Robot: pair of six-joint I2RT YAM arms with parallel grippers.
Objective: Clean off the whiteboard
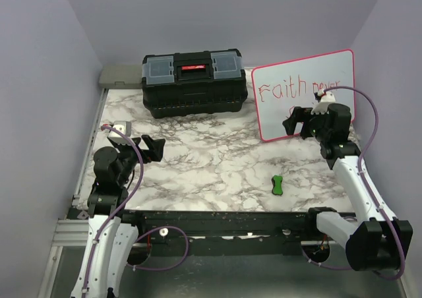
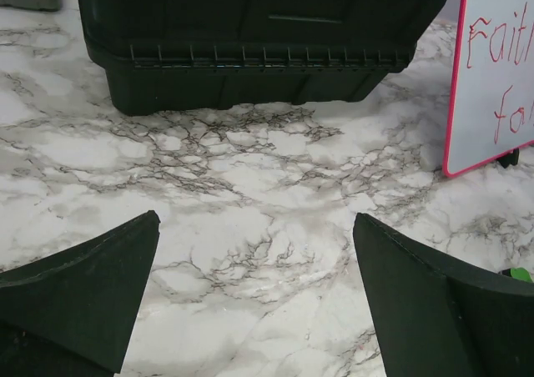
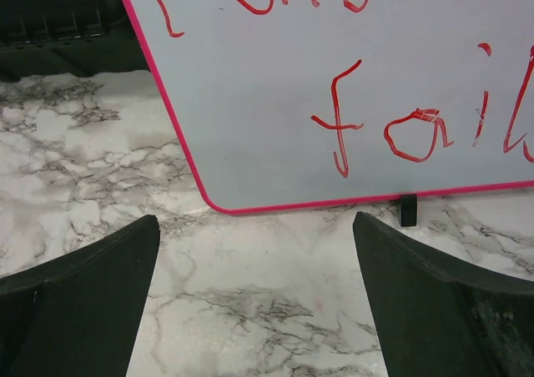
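A whiteboard [image 1: 277, 117] with a pink-red frame leans at the back right, bearing red handwriting that starts "Faith never"; in the top view my right arm covers part of the lower writing. On the table in front of it lies a small green and black eraser [image 1: 277, 185]. My right gripper [image 1: 299, 121] hovers before the board, open and empty; its wrist view shows the board's lower left corner [image 3: 219, 203] beyond the fingers. Over the table's left side, my left gripper [image 1: 156, 149] is open too, with bare marble between its fingers.
A large black toolbox [image 1: 194, 99] with a grey-paneled lid stands at the back center. Behind it to the left is a grey case [image 1: 120, 76]. The marble tabletop [image 1: 211, 159] is clear through the middle, ending at a dark front edge.
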